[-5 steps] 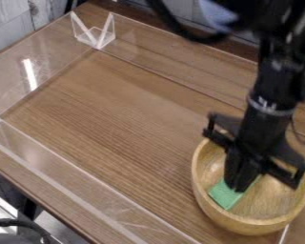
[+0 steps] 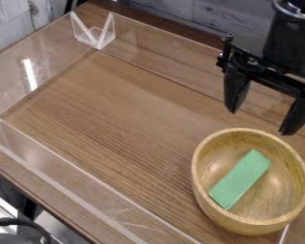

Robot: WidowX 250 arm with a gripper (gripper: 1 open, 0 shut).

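Observation:
The black gripper (image 2: 259, 120) hangs at the upper right with its two fingers apart and pointing down, nothing seen between them. Below it, a round tan wooden bowl (image 2: 280, 215) holds a green rectangular block (image 2: 239, 179), lying at a slant.
A small clear container (image 2: 94, 29) stands at the upper left. The middle and left of the wooden table (image 2: 104, 124) are bare. Some dark shapes sit at the lower left edge.
The gripper was low over the bowl, hiding much of it, and has risen up and back toward the top right, uncovering the bowl and the green block.

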